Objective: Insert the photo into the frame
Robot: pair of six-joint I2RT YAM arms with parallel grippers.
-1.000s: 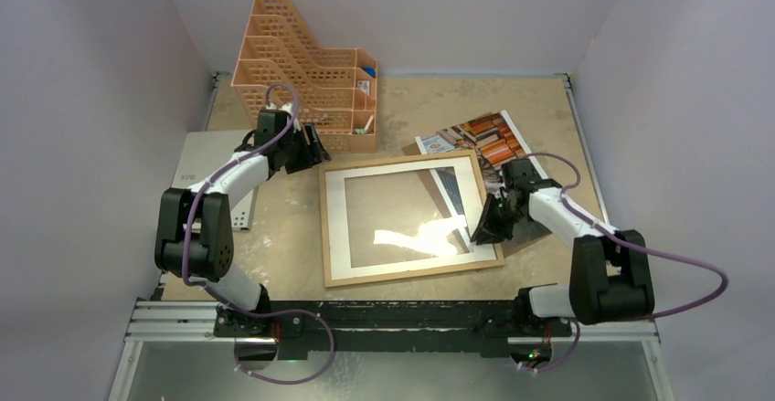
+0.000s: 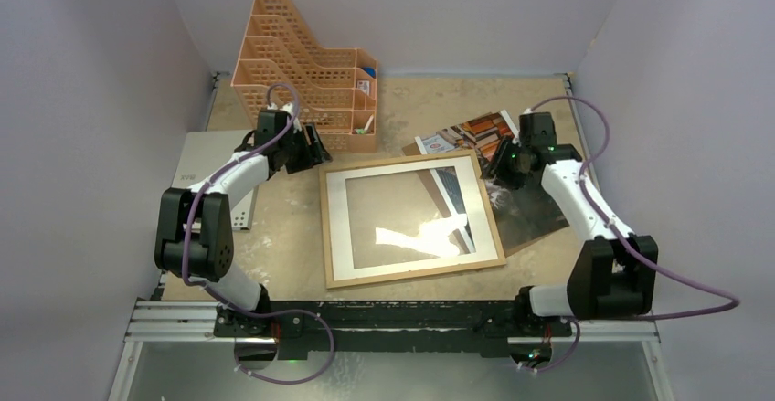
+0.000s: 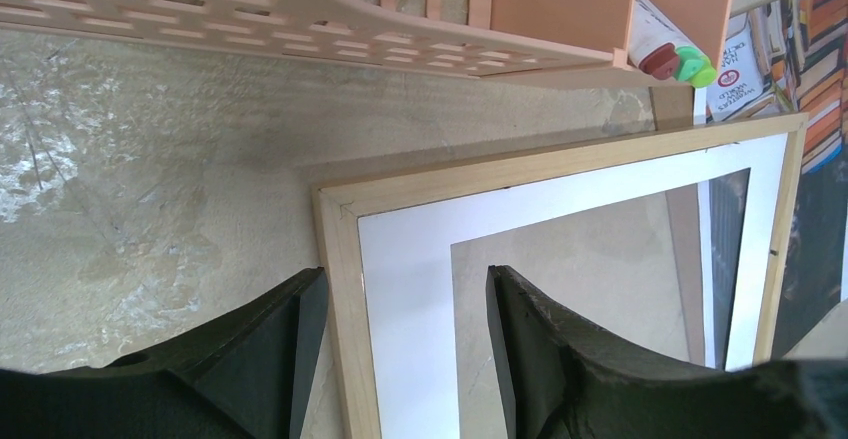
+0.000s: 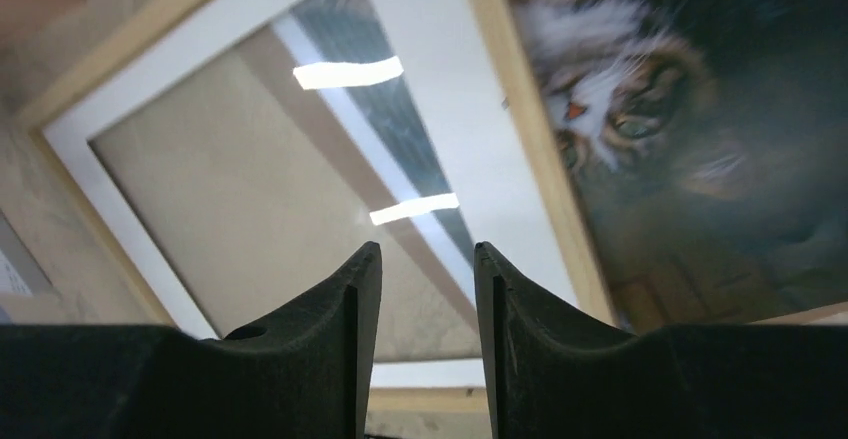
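Observation:
A wooden frame with white mat and clear pane lies mid-table, its right part over the photo prints; the right wrist view shows a cat picture beside it, and a book-spine print shows at the back. My left gripper hangs above the table at the frame's back-left corner, open with nothing between its fingers. My right gripper is raised over the frame's right edge and the prints, open and empty; the right wrist view is blurred.
An orange organiser with small items stands behind at the left. A pale flat panel lies under the left arm. Bare table is free left of the frame and at the back right.
My right gripper has lifted from the frame's front-right part and moved toward the back. The left arm and the frame look unchanged.

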